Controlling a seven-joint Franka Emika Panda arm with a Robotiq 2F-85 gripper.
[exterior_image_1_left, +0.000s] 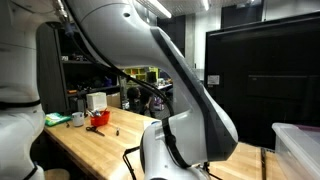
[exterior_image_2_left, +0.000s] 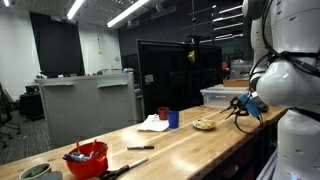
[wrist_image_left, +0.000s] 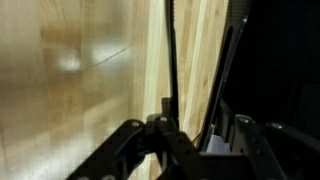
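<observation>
At the right end of the wooden table, my gripper hangs low near the edge, with the white arm reaching in from the right. In the wrist view its two long dark fingers stand a little apart over bare wood and the dark area past the table edge. Whether anything is pinched between them does not show clearly. Left of the gripper in exterior view 2, a plate with something yellowish on it lies on the table. The arm hides most of the gripper in exterior view 1.
A blue cup, a red cup and a white cloth are beyond the plate. The red basket and long dark utensils lie at the other end. A clear bin stands behind. Mid-table is largely free.
</observation>
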